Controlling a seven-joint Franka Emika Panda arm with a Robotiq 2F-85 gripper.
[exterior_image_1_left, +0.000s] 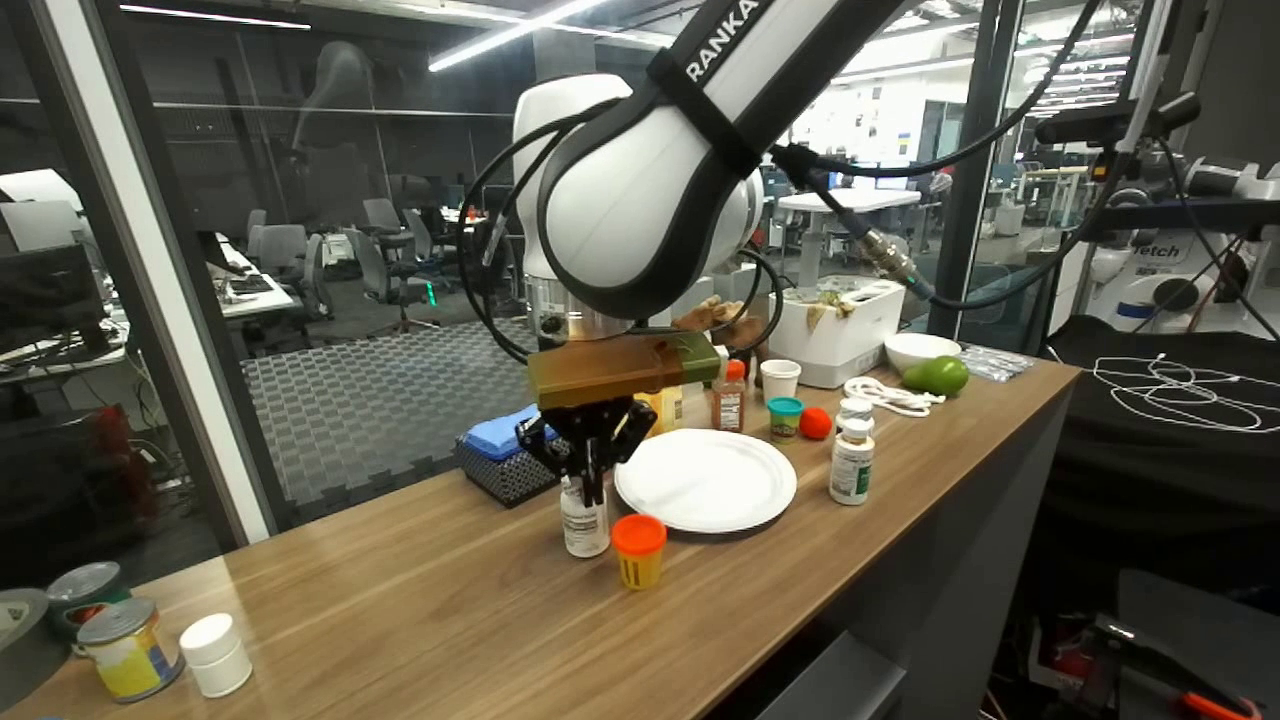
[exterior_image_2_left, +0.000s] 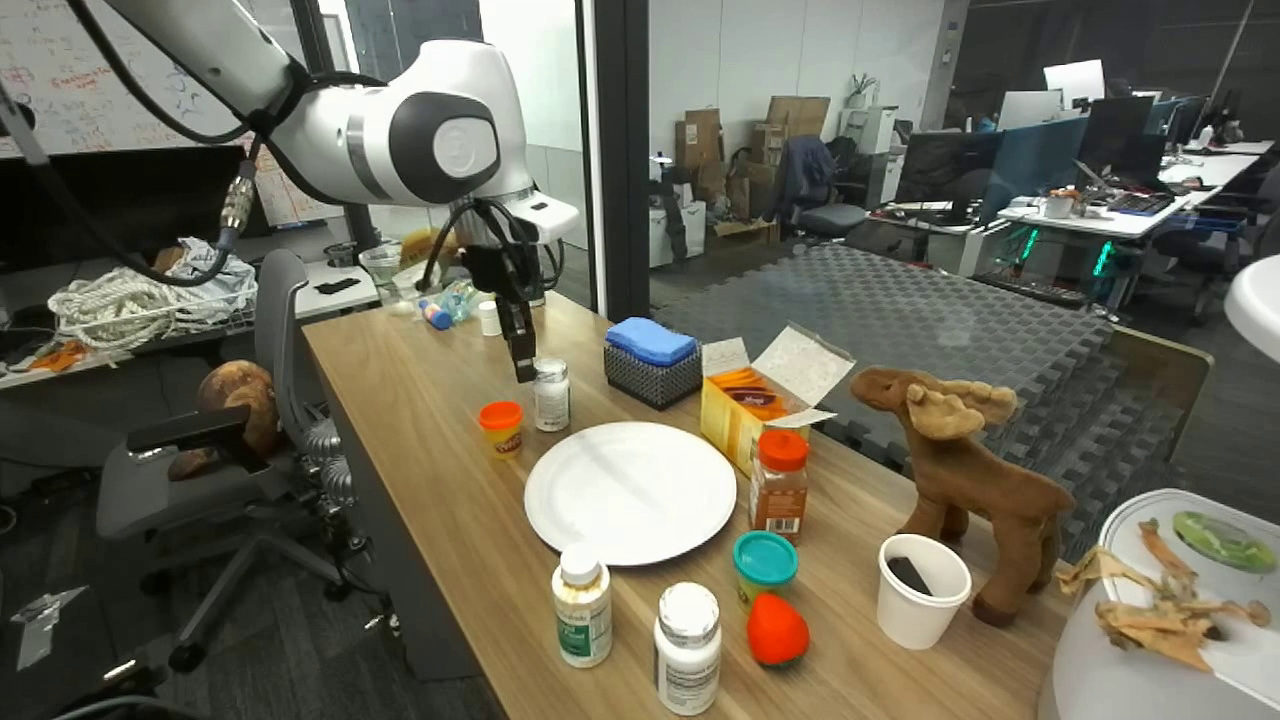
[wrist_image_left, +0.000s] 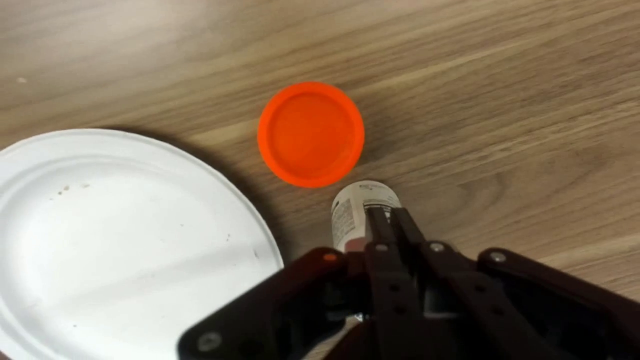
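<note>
A white labelled bottle stands upright on the table, close to the white plate. Beside it is a yellow tub with an orange lid. My gripper is down at the bottle's top, its fingers drawn close together and covering part of the bottle. From the other side, the bottle stands just right of the gripper. In the wrist view, the bottle shows partly hidden behind the gripper's fingers. Only a narrow gap shows between the fingers; whether anything thin is pinched there is unclear.
Near the plate are a box with a blue cloth, an open yellow box and a red-capped jar. Two more white bottles stand past the plate. Bare table lies left of the gripper in the first exterior view.
</note>
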